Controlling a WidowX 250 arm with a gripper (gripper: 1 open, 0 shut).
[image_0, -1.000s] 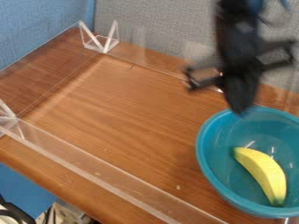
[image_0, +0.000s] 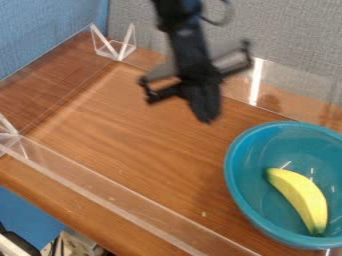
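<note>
The black gripper (image_0: 201, 92) hangs blurred over the back middle of the wooden table, above and left of a teal bowl (image_0: 254, 163). Whether its fingers are open or shut is hard to make out; nothing shows held in it. A yellow banana (image_0: 302, 198) lies inside the bowl at the right front.
The wooden table (image_0: 120, 130) is clear in the middle and left. Clear barrier walls with white corner brackets (image_0: 115, 42) edge it. A grey padded wall (image_0: 301, 40) stands behind, a blue one at left.
The arm and gripper have moved left and up, away from over the bowl. The bowl and banana have not moved.
</note>
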